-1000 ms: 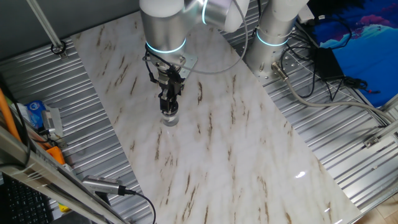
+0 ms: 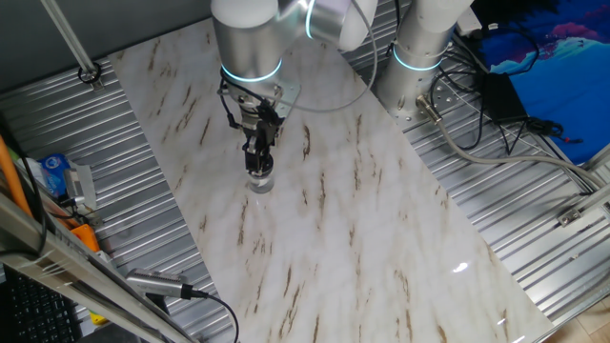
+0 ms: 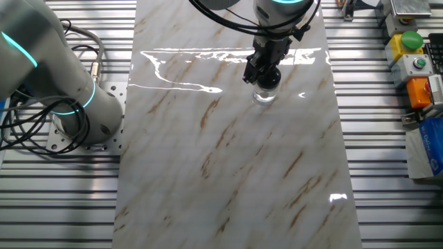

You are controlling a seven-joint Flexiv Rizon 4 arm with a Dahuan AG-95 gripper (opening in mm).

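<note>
A small clear jar or bottle with a dark top (image 3: 269,77) stands on the marble-patterned board. Its see-through lower part (image 2: 260,184) shows just under my gripper (image 2: 256,168). In the second exterior view the black gripper (image 3: 255,73) is right at the dark top, on its left side, with the clear base (image 3: 264,95) on the board below. The fingers overlap the dark top in both views, so whether they are closed around it does not show.
The marble board (image 2: 372,257) is otherwise bare, with wide free room in front of the jar. My arm's base (image 3: 90,111) stands beside the board. Control buttons (image 3: 412,40) and a blue packet (image 3: 432,144) lie off its other side.
Over the last second the arm and gripper have shifted only very slightly at the jar. The jar stays where it was.
</note>
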